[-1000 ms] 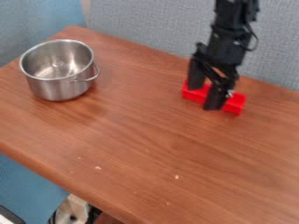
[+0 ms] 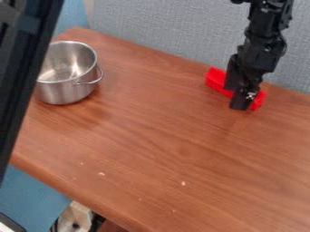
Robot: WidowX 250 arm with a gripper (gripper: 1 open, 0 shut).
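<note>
My black gripper (image 2: 242, 95) is low at the back right of the wooden table, over a red block (image 2: 218, 82). The block lies partly hidden behind the fingers, showing to either side of them. Whether the fingers are shut on it is hard to tell.
A steel pot (image 2: 68, 72) with side handles stands at the back left. The middle and front of the wooden table (image 2: 158, 163) are clear. A grey padded wall (image 2: 158, 27) runs behind the table, and a dark post crosses the left edge of the view.
The gripper and the red block have both moved to the right across the table over the last second.
</note>
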